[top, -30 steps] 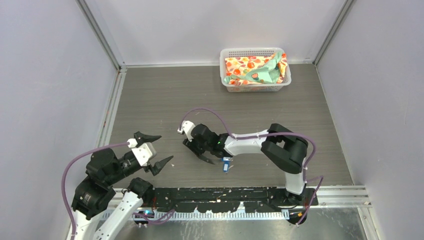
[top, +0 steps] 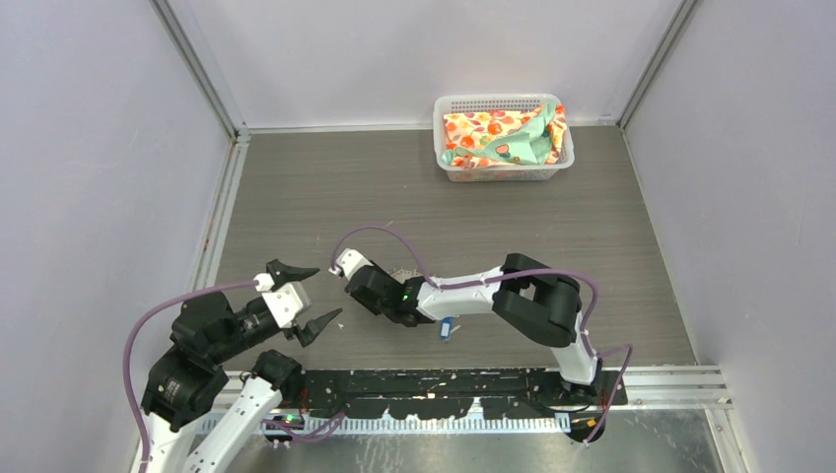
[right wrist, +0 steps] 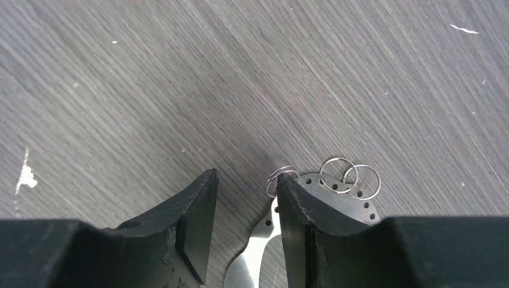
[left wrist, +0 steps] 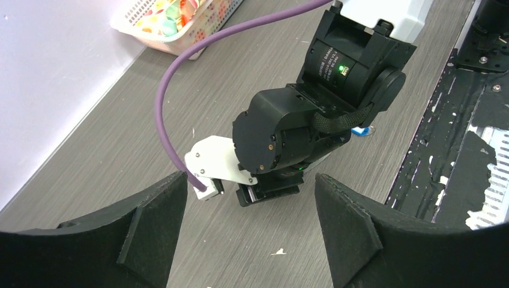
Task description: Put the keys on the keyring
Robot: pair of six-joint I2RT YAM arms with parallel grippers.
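In the right wrist view, a silver metal piece point(right wrist: 336, 204) with several holes lies on the floor with thin wire rings point(right wrist: 372, 180) on and beside it. My right gripper is open just over it, one finger overlapping the piece. In the top view that gripper is mostly hidden by its own wrist. A small blue object point(top: 445, 329) lies beside the right arm; whether it is a key tag is unclear. My left gripper point(top: 325, 291) stands open at the lower left, nothing between its fingers.
A white basket point(top: 503, 172) with patterned cloth stands at the back. The wooden floor point(top: 325, 187) is otherwise mostly clear. A black rail strip point(top: 424, 384) runs along the front edge. Purple cables arch over both arms.
The right arm has moved left in the top view, its wrist now a little lower in the picture. The left arm is essentially still.
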